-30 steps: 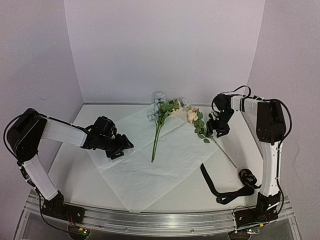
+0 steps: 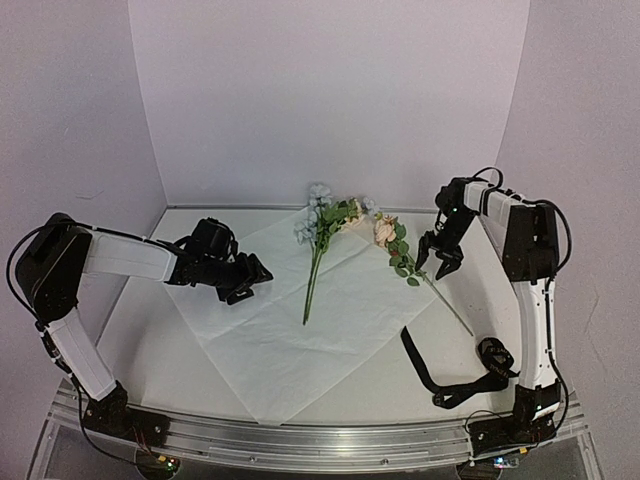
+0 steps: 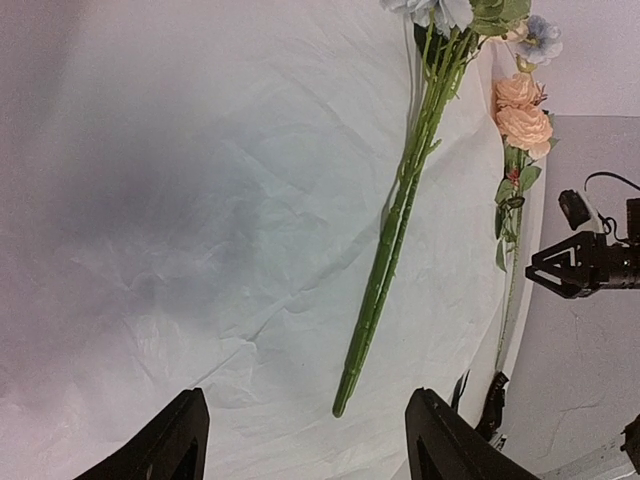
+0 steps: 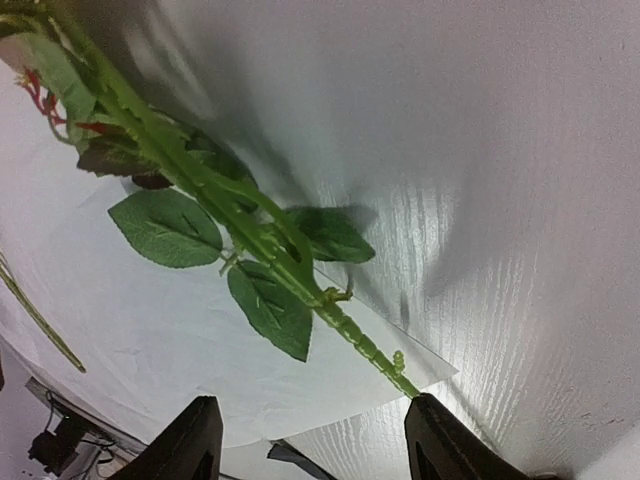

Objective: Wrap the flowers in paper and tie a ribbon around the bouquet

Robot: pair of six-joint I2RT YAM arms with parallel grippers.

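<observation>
Blue and peach flowers with bundled green stems (image 2: 313, 280) lie on a white paper sheet (image 2: 270, 370), heads toward the back wall. To their right a peach rose (image 2: 385, 231) lies at a slant, its leaves (image 2: 402, 262) at the paper's edge and its thin stem reaching past it. My right gripper (image 2: 437, 266) hovers by that stem, open; in the right wrist view the leafy stem (image 4: 365, 345) runs toward one finger (image 4: 440, 440), not clearly gripped. Over the paper's left part, my left gripper (image 2: 254, 284) is open and empty, fingers (image 3: 175, 440) wide apart.
A black ribbon (image 2: 425, 375) trails across the table from its roll (image 2: 494, 356) at the front right. The paper's front half is bare. A metal rail (image 2: 320, 438) borders the front, and pale walls enclose the sides and back.
My right gripper's fingers now look more spread. The left gripper has moved slightly away from the front edge and right. The flowers lie as before.
</observation>
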